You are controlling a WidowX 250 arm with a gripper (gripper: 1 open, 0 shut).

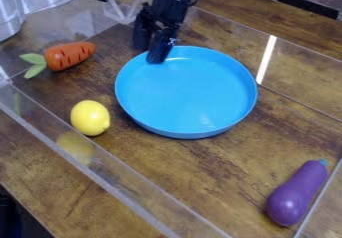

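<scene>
My dark gripper [156, 40] is at the top middle, low at the back rim of a blue round plate [187, 92]. Its fingers are dark against shadow, so I cannot tell whether they are open or hold anything. An orange carrot [68, 56] with green leaves lies left of the plate. A yellow lemon [90, 118] sits to the lower left of the plate. A purple eggplant [297, 192] lies at the lower right.
Clear plastic walls border the wooden surface [201, 182] on the left and right. The wood below the plate and to its right is free. A white object is at the top left corner.
</scene>
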